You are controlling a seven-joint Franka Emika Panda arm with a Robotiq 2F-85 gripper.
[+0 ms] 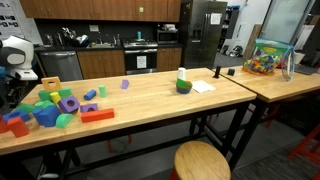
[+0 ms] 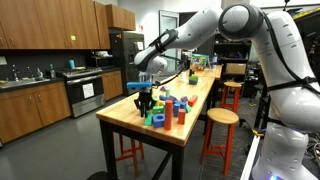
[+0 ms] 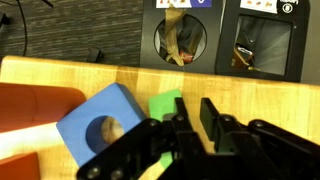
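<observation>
In the wrist view my gripper hangs over the table's edge strip. Its two dark fingertips stand apart, with bare wood showing in the gap. A green block (image 3: 163,105) lies under and beside the left fingertip, partly covered by the gripper; whether they touch I cannot tell. Left of it sits a blue block (image 3: 87,124) with a round hole. From exterior view 2 the white arm (image 2: 150,68) reaches down to the block pile at the table's near end. Only part of the arm (image 1: 16,57) shows at the left in exterior view 1.
A red rounded block (image 3: 35,105) lies at the far left of the wrist view. Past the table edge are dark bins (image 3: 185,38). Exterior view 1 shows a long red block (image 1: 97,115), a purple ring (image 1: 69,104) and a green bowl (image 1: 183,87). The table's middle is mostly clear.
</observation>
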